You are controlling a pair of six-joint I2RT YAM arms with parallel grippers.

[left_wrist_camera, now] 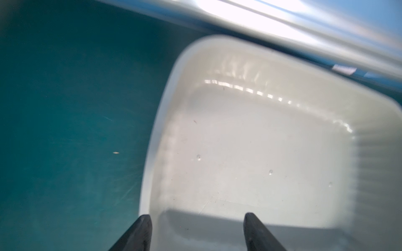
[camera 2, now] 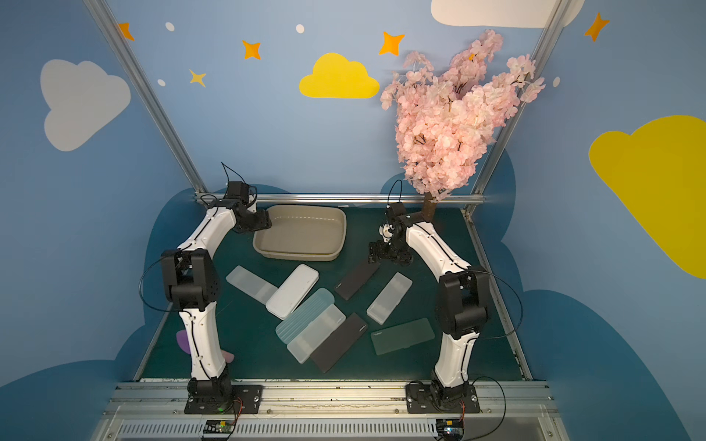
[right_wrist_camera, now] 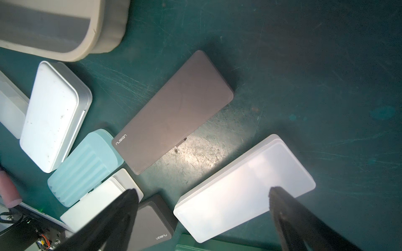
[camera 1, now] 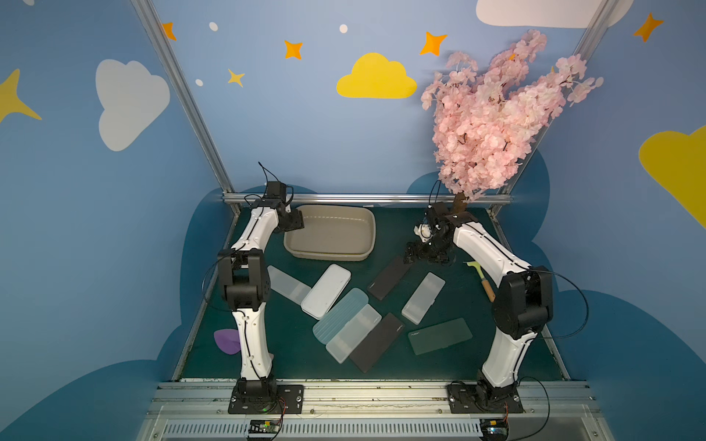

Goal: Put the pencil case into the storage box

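The beige storage box stands empty at the back left of the table. My left gripper is above its left end, fingers parted and nothing between them. Several pencil cases lie flat: a dark one left of my right gripper, a frosted white one under it, a white one, a clear one, a ribbed blue one, a pale one, a second dark one and a green one. My right gripper hangs open above the table, holding nothing.
A tool with a wooden handle lies to the right, partly by my right arm. Something purple is at the front left. Pink blossoms stand at the back right. Bare table lies between the box and the right arm.
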